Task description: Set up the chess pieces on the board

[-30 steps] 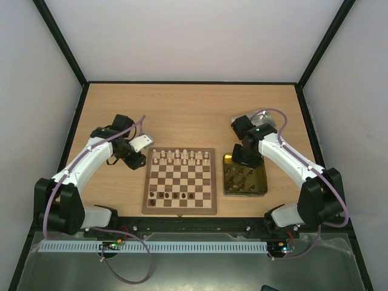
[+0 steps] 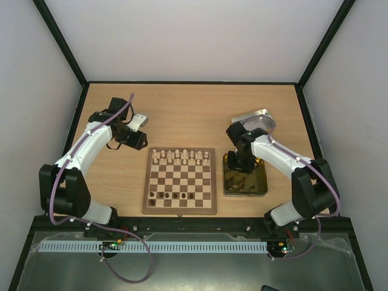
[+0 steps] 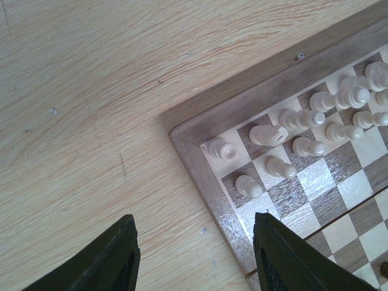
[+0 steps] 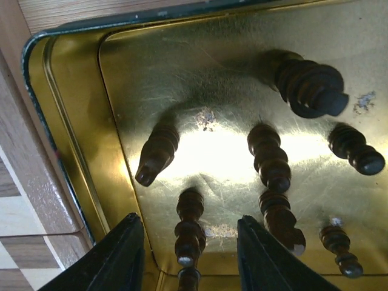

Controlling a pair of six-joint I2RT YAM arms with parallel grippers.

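The wooden chessboard (image 2: 179,180) holds white pieces (image 3: 279,167) in rows at its far side and dark pieces (image 2: 176,195) at its near side. My left gripper is open with nothing between its fingers, over bare table left of the board's far corner. My right gripper is apart-fingered above the gold tin (image 4: 91,157), right of the board. Dark pieces lie in the tin, including a slim piece (image 4: 189,233) between the fingertips in the image; whether they touch it is unclear.
A silver metal tray or lid (image 2: 251,118) lies behind the tin, partly behind the right arm. The table's back and left areas (image 2: 188,109) are clear.
My left gripper has moved back and slightly left, away from the board. My right gripper has shifted slightly left over the tin.
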